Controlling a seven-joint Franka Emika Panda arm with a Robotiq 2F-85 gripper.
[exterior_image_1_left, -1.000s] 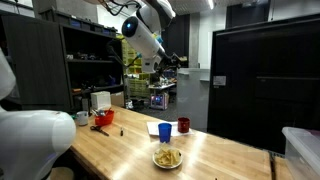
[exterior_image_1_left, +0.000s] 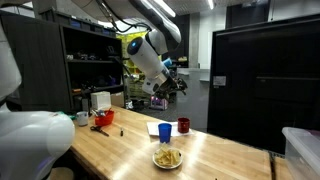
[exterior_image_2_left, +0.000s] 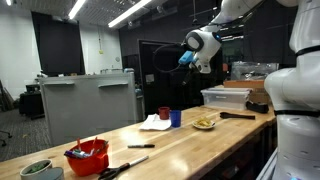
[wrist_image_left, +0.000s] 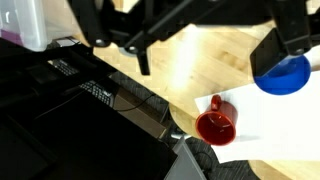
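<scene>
High above the table hangs my gripper (exterior_image_1_left: 173, 86), at the end of the white arm. Its fingers stand well apart in the wrist view, with nothing gripped between them. There, a blue cup (wrist_image_left: 283, 76) is partly covered by the right finger (wrist_image_left: 267, 52), and a red mug (wrist_image_left: 216, 124) sits below, handle toward the upper left. On the table the blue cup (exterior_image_1_left: 165, 131) stands upright in front of the red mug (exterior_image_1_left: 183, 125). A white sheet (exterior_image_2_left: 156, 122) lies close by the cups. Nearer exterior view 1's camera is a plate (exterior_image_1_left: 167, 167) holding yellowish food.
A red container (exterior_image_2_left: 88, 160) with tools stands at one end of the table, with dark-handled tools (exterior_image_2_left: 124, 167) beside it. Toward the other end are a long black object (exterior_image_2_left: 237, 116) and a clear bin (exterior_image_2_left: 226, 98). Much of the wooden tabletop is bare.
In exterior view 1 the arm's wrist and gripper have come down and slightly to the right. The cups, the plate and the other table objects have not moved.
</scene>
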